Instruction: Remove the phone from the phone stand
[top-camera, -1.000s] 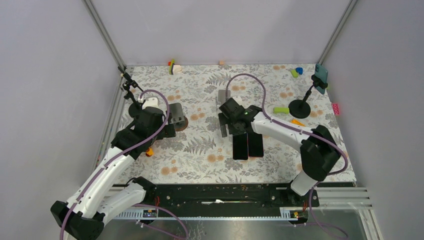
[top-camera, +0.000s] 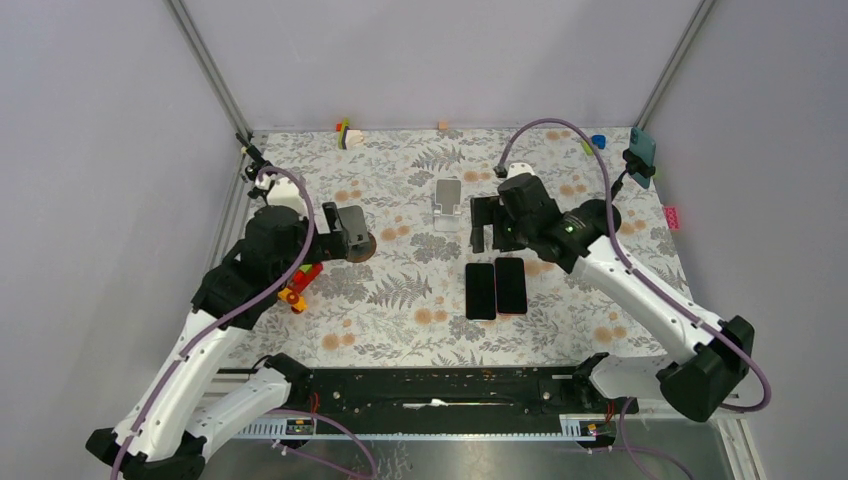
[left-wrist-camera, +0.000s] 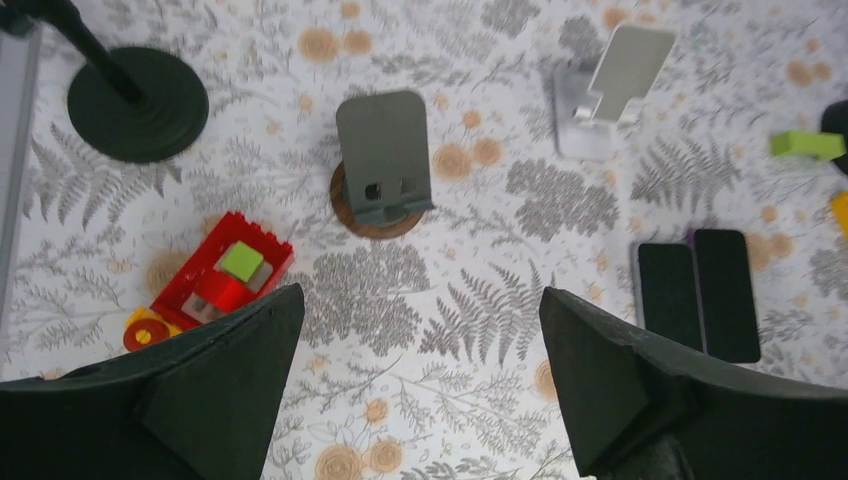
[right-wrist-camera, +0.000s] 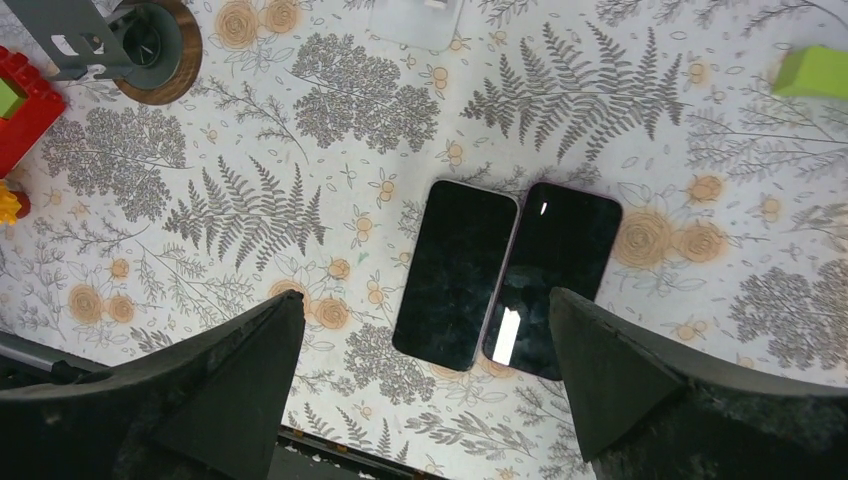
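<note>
Two dark phones lie flat side by side on the patterned cloth, the left phone (top-camera: 480, 292) and the right phone (top-camera: 511, 286). Both phone stands are bare: a grey one (left-wrist-camera: 385, 150) on a round wooden base, and a white one (top-camera: 447, 205) farther back near the middle. My right gripper is open above the phones, with nothing between its fingers. Close to the grey stand, on the table's left side, my left gripper hangs open and empty; only cloth shows between its fingers.
A red basket of blocks (left-wrist-camera: 225, 265) sits at the left. A black round base (left-wrist-camera: 138, 105) stands beyond it, and a teal phone in a holder (top-camera: 641, 155) rises at the back right. A green block (left-wrist-camera: 807, 145) lies on the right. The middle front is clear.
My right gripper has moved right and back, and its arm has swung rightward. The left gripper has shifted slightly left and back. Both phones have stayed put.
</note>
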